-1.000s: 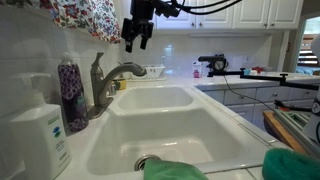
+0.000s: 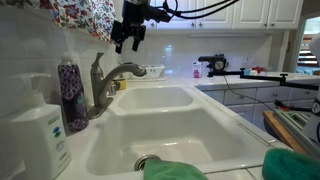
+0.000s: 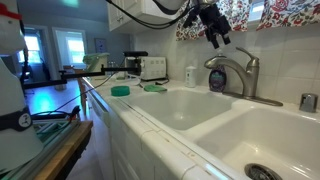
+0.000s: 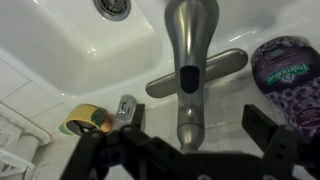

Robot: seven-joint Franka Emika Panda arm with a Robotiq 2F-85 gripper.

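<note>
My gripper is open above the back of the sink, its dark fingers spread on either side of the faucet's handle end in the wrist view. The metal faucet [image 2: 104,82] stands at the back rim between the two basins; from exterior view 1 the gripper [image 2: 127,46] hangs above it, apart from it. In exterior view 2 the gripper [image 3: 220,44] is over the faucet [image 3: 245,75]. Nothing is held between the fingers. A purple patterned bottle [image 4: 285,75] stands beside the faucet, close to the right finger in the wrist view.
The white double sink [image 2: 170,125] is empty. A white soap bottle [image 2: 40,135] stands at the near left, a green cloth [image 2: 172,171] on the front rim. In the wrist view, a yellow-green container [image 4: 88,120] lies near the sink's edge. Patterned curtain [image 2: 85,15] hangs behind the arm.
Over the last second my gripper has shifted left in exterior view 1, toward the wall and curtain. The sink, faucet and bottles have stayed put.
</note>
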